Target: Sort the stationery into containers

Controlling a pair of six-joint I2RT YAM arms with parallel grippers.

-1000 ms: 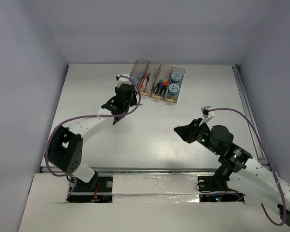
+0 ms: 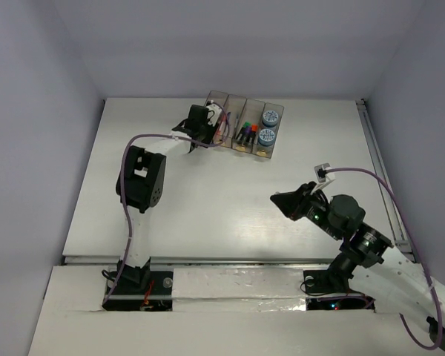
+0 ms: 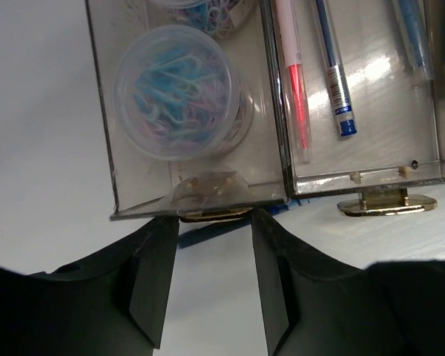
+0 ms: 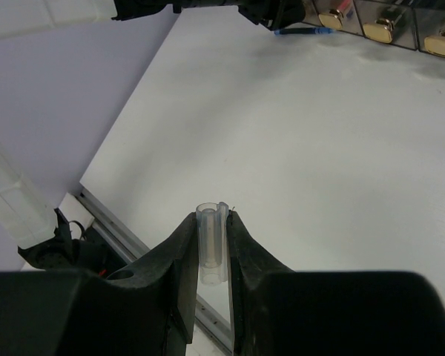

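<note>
A clear organizer [image 2: 246, 105] stands at the back of the table, divided into several compartments with knobs at the front. My left gripper is partly open at its front edge, fingertips on either side of a gold knob [image 3: 215, 216]. Beneath the knob lies a dark blue pen on the table; the right wrist view also has this pen [image 4: 305, 31] beside the organizer. I see no object clamped between the left fingers. My right gripper is shut on a clear plastic cylinder [image 4: 211, 248], out over the front right of the table.
Tubs of clips [image 3: 176, 96] fill the left compartment, with a pink pen [image 3: 295, 81] and a blue pen [image 3: 334, 74] in the neighbouring one. Markers [image 2: 246, 133] and two white-lidded tubs [image 2: 266, 137] are further right. The table's middle [image 2: 222, 208] is bare.
The left arm has swung right and toward the back, bringing its gripper up to the organizer's left front edge. My right arm has shifted only slightly.
</note>
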